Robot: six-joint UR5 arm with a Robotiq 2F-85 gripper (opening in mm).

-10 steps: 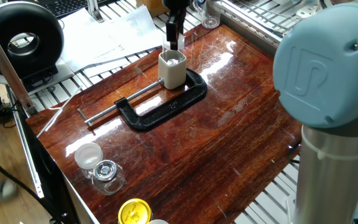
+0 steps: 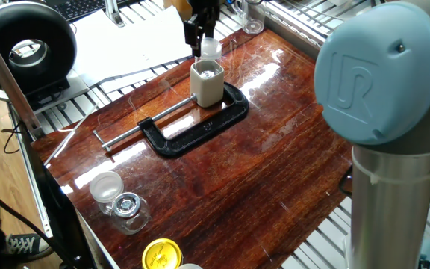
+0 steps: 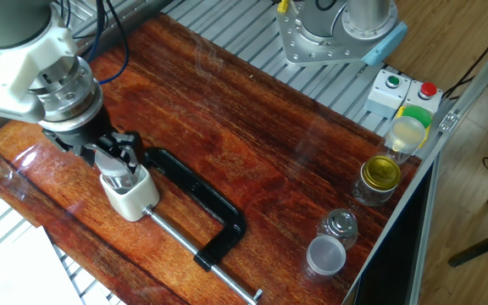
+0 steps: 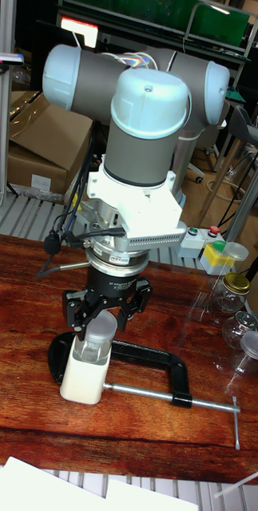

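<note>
A cream square holder (image 2: 207, 86) stands on the wooden board, against the black C-clamp (image 2: 196, 133). Clear glass or plastic shows in its opening. Over the holder is a whitish lid (image 4: 101, 322), with a clear body under it in the third view. My gripper (image 4: 104, 319) points down there, with dark fingers (image 4: 139, 298) on either side of the lid. In the second view, the gripper (image 3: 110, 154) partly covers the lid (image 3: 113, 167). Whether the fingers touch the lid cannot be made out.
By one board edge stand several jars: one yellow-lidded (image 3: 381, 173), one frosted-lidded (image 3: 325, 254), and a clear one (image 3: 340, 224). Another clear jar (image 2: 253, 16) is at the far corner. The clamp's screw bar (image 3: 202, 254) sticks out across the board. The middle is clear.
The dark gripper parts have shifted slightly left in the first view, and more of the whitish lid shows now than a second ago. The blue arm joint has also moved left. Holder and clamp stay put.
</note>
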